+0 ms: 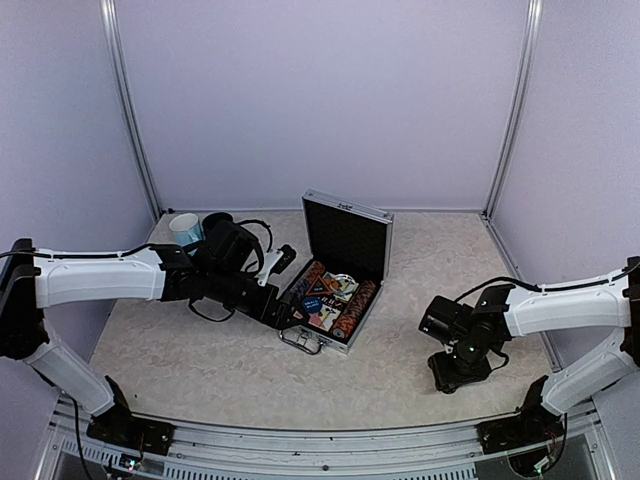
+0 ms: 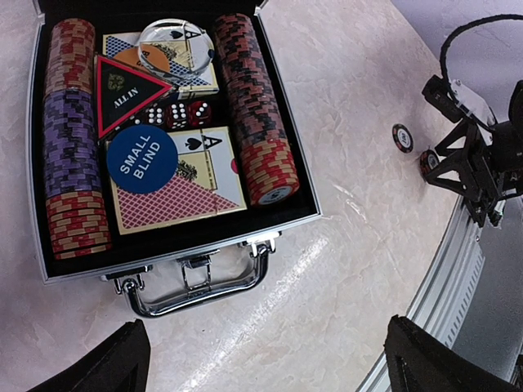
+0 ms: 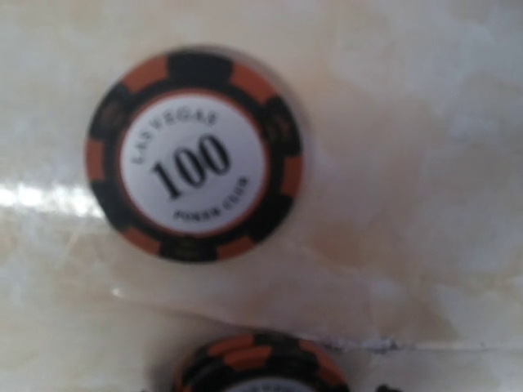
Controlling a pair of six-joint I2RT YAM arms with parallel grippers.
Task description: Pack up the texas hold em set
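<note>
The silver case (image 1: 345, 345) stands with its lid up. In the left wrist view its tray holds rows of chips, two card decks, dice, a red ALL IN triangle (image 2: 127, 90), a blue SMALL BLIND disc (image 2: 142, 158) and a clear disc (image 2: 175, 49). My left gripper is open and empty at the case's handle side. A loose 100 chip (image 3: 194, 155) lies flat on the table. Nearer the front edge, a small chip stack (image 2: 428, 162) is between the parted fingers of my right gripper; whether they press on it is unclear.
The case's metal handle (image 2: 204, 296) juts toward the front. A light-blue mug (image 1: 185, 229) and a dark cup (image 1: 215, 221) stand at the back left. Between the case and my right arm, the table (image 1: 400, 330) is clear but for the loose chip.
</note>
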